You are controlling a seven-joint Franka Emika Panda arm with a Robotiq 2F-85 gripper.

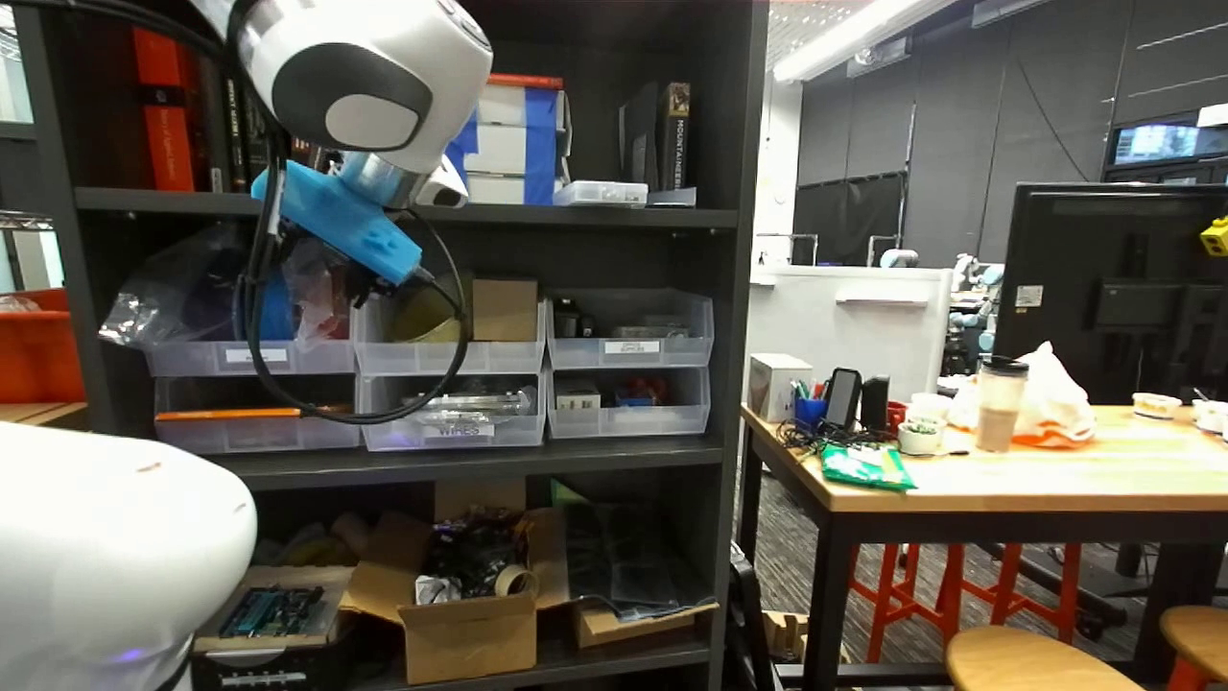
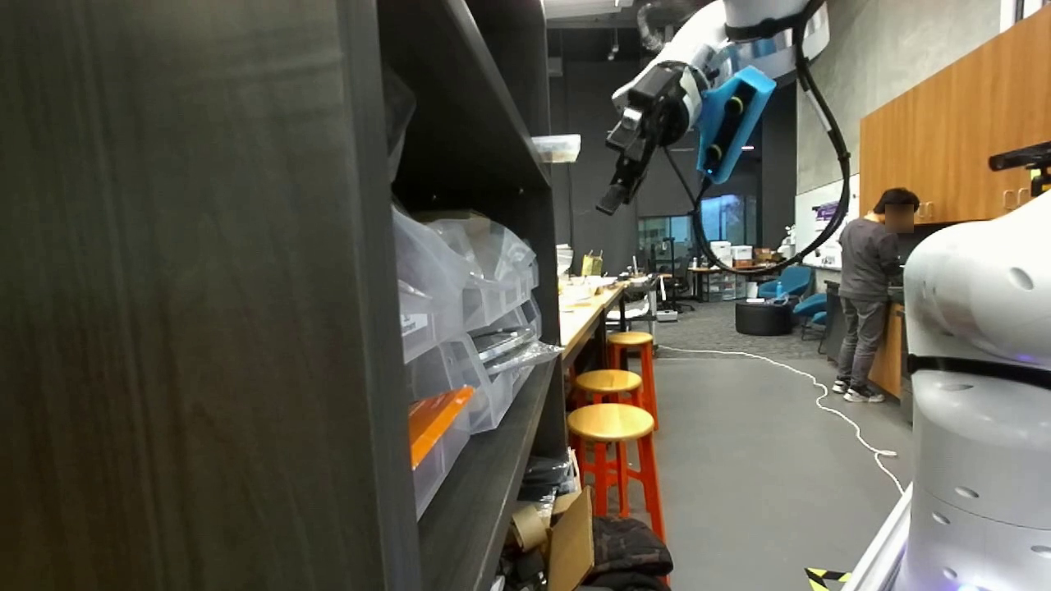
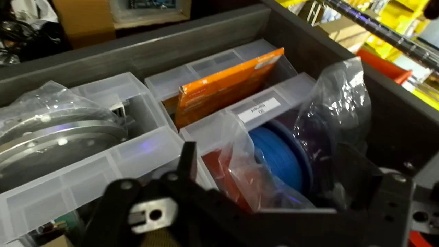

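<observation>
My gripper is open, its dark fingers spread wide with nothing held between them. Behind and below them in the wrist view lies a clear bin with a filament label (image 3: 260, 109), holding a blue spool (image 3: 280, 154), something red (image 3: 226, 173) and crinkled clear plastic bags (image 3: 337, 101). In exterior view 2 the gripper (image 2: 621, 192) hangs tilted downward in front of the shelf, apart from the bins. Exterior view 1 mostly hides the fingers behind the blue camera mount (image 1: 345, 225), close to the upper left bin (image 1: 251, 358).
Clear bins stand in two rows on the dark shelf (image 1: 495, 461); an orange flat box (image 3: 230, 84) sticks out of one. Above, the upper shelf board (image 1: 507, 215) bears books and a small clear case (image 1: 601, 194). A black cable (image 1: 460, 334) loops below the wrist.
</observation>
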